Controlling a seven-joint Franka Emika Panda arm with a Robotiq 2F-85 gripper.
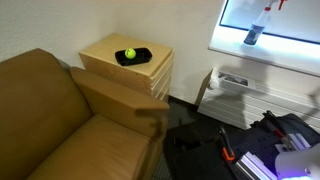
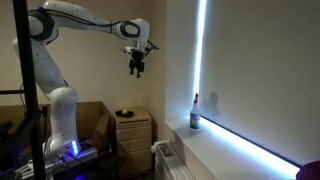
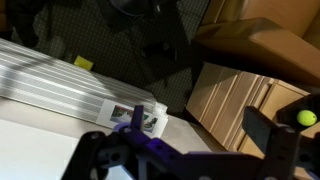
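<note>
A green ball rests in a black tray on top of the wooden drawer cabinet. In the wrist view the ball shows at the right edge, beyond the right finger. A bottle with a red top stands upright on the white window sill, well apart from the cabinet. High above the cabinet and sill hangs my gripper. Seen from the wrist, my gripper has its fingers spread wide, open, with nothing visible between them.
A brown sofa fills the left in exterior view 1. Below the sill runs a white radiator. Dark floor lies between them. Cables and equipment surround the arm's base.
</note>
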